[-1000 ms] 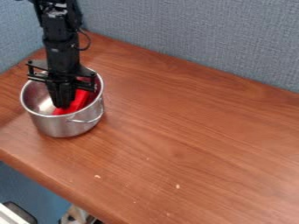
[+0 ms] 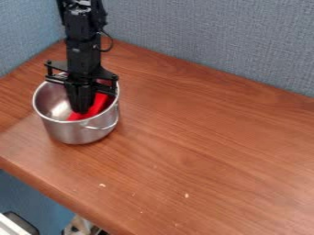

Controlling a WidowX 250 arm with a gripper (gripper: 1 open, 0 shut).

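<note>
My black gripper [image 2: 81, 103] reaches down into a steel pot [image 2: 79, 130] at the left of the wooden table, its fingertips low inside and mostly hidden. A red object [image 2: 95, 108] lies in the pot against the fingers. Whether the fingers are shut, or have anything between them, is hard to make out.
The wooden table [image 2: 208, 156] is clear to the right and in front of the pot. Blue-grey padded walls stand behind and to the left. The table's front-left edge runs close by the pot.
The gripper has moved a little to the right, and the pot has shifted slightly right with it.
</note>
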